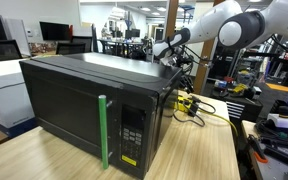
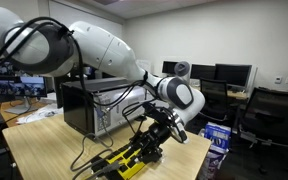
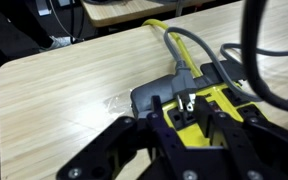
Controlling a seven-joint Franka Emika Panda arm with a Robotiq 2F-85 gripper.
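A yellow-and-black power strip (image 3: 199, 130) lies on the wooden table, with dark plugs (image 3: 164, 92) and cables at its end in the wrist view. My gripper is over the strip, its two dark fingers apart, the strip showing through the gap. Whether a finger touches a plug cannot be made out. In the second exterior view the gripper (image 2: 156, 150) points down beside the yellow strip (image 2: 122, 165). From the first exterior view, the microwave blocks most of the gripper and strip.
A black microwave (image 1: 84, 110) with a green handle strip (image 1: 103, 132) fills the near table. Yellow and grey cables (image 3: 189, 50) loop over the strip. Bare table (image 3: 54, 110) lies left of it in the wrist view. A blue-and-white package (image 2: 214, 143) stands beyond the table.
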